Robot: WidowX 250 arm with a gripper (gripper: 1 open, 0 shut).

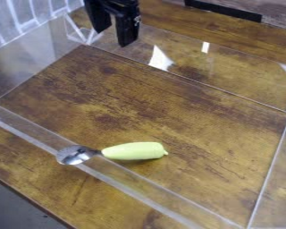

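My black gripper (111, 25) hangs at the top of the view, above the back left of the wooden surface; whether its fingers are open or shut is hard to tell. A metal spoon (74, 155) lies at the lower left. A pale yellow-green elongated object (133, 151), like a corn cob, lies beside it, over the end of the spoon's handle or touching it. Both are well away from the gripper.
Clear plastic walls (263, 197) border the wooden work surface (157, 107). The middle of the surface is empty. A white railing (26, 18) stands at the upper left, beyond the walls.
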